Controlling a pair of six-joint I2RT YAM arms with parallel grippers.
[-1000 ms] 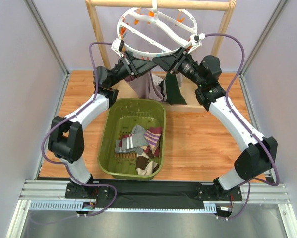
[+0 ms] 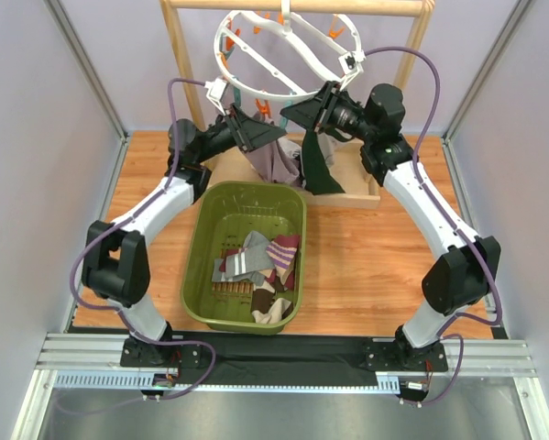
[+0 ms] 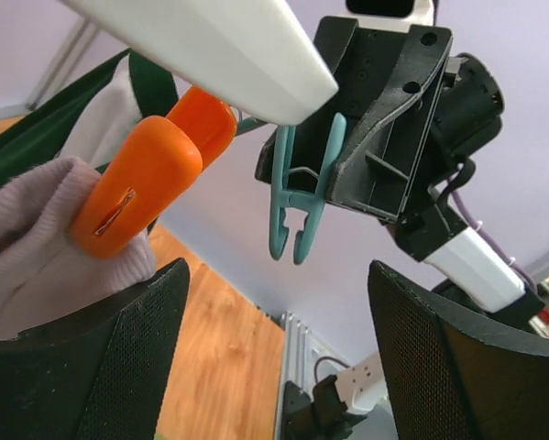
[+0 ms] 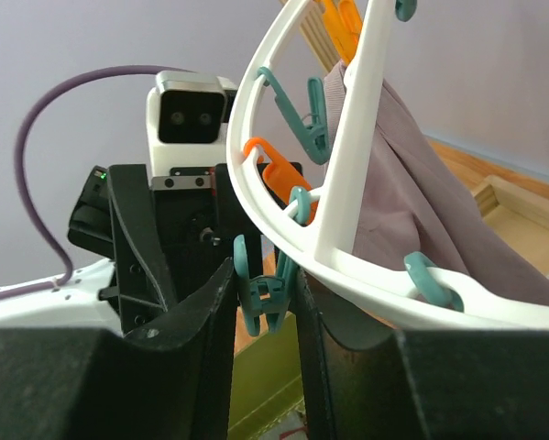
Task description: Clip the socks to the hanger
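Observation:
The white round hanger (image 2: pixel 283 93) with orange and teal clips hangs from the wooden frame. In the right wrist view my right gripper is shut on a teal clip (image 4: pixel 263 284) below the hanger's rim. My left gripper (image 2: pixel 256 133) is open beside the hanger; in the left wrist view an orange clip (image 3: pixel 137 183) and pale fabric lie ahead of its fingers, near a hanging teal clip (image 3: pixel 297 197). Mauve and green socks (image 2: pixel 318 170) hang under the hanger; whether each is clipped is unclear.
A green bin (image 2: pixel 197 257) holding several socks stands on the table below the hanger. A wooden box (image 2: pixel 356 188) sits behind it under the frame. The table is clear at the right (image 2: pixel 375 275).
My left gripper has shifted slightly down and left, and my right gripper slightly down and toward the back, opening a small gap between the two grippers.

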